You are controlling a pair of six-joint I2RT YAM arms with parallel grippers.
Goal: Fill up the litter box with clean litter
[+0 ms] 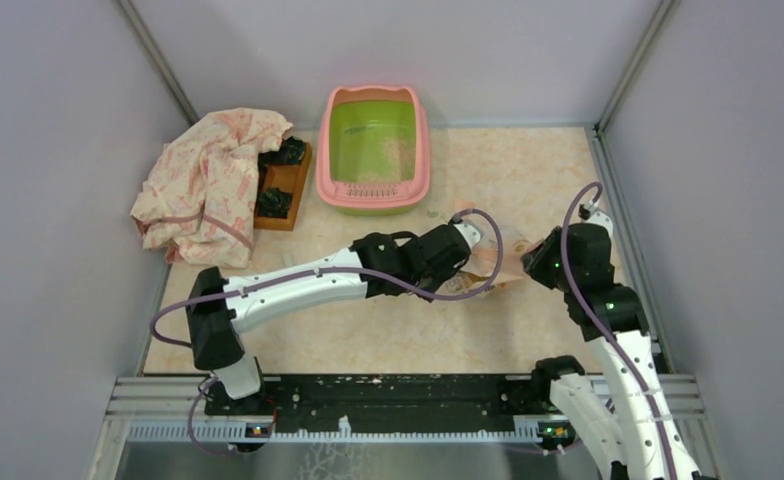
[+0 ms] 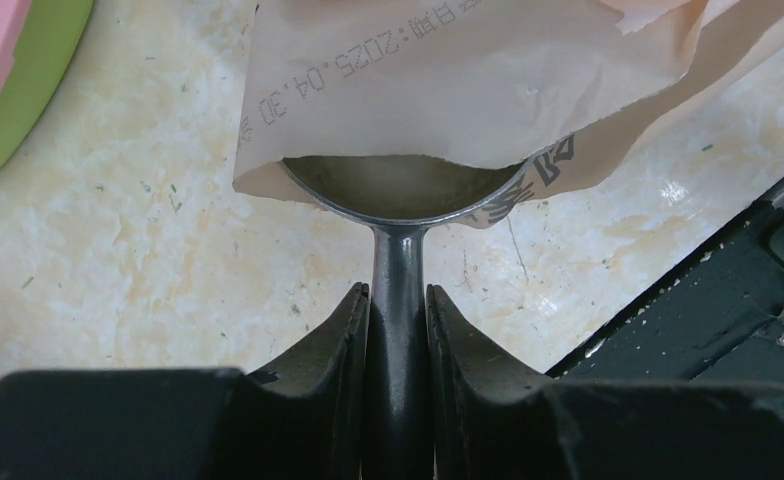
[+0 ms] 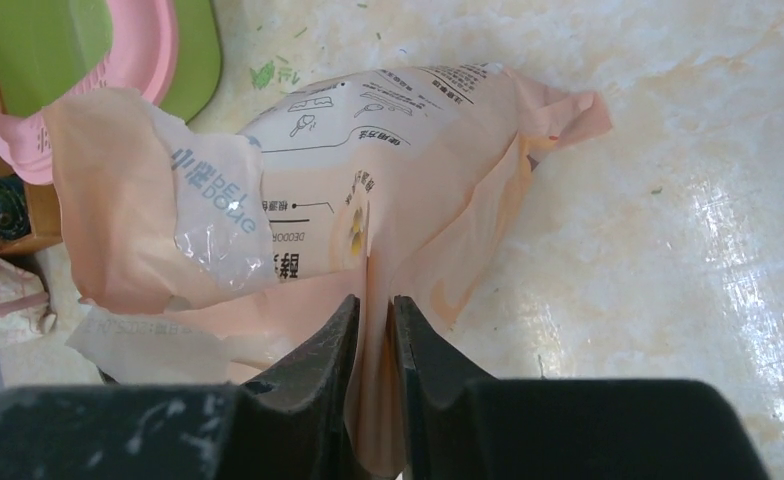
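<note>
A paper litter bag [image 3: 408,140] lies right of center, open at one end. My left gripper is shut on the handle of a dark metal scoop [image 2: 398,240], whose head is partly tucked under the paper at the bag's mouth. My right gripper is shut on the folded edge of the bag, pinching it from the right. The pink-rimmed litter box [image 1: 418,150] with a green inside stands at the back center, with a small pale patch on its floor.
A wooden tray [image 1: 290,175] with black bundles sits left of the box, beside a crumpled patterned cloth [image 1: 208,180]. Walls enclose the sides and back. The front middle of the board is clear beneath the left arm.
</note>
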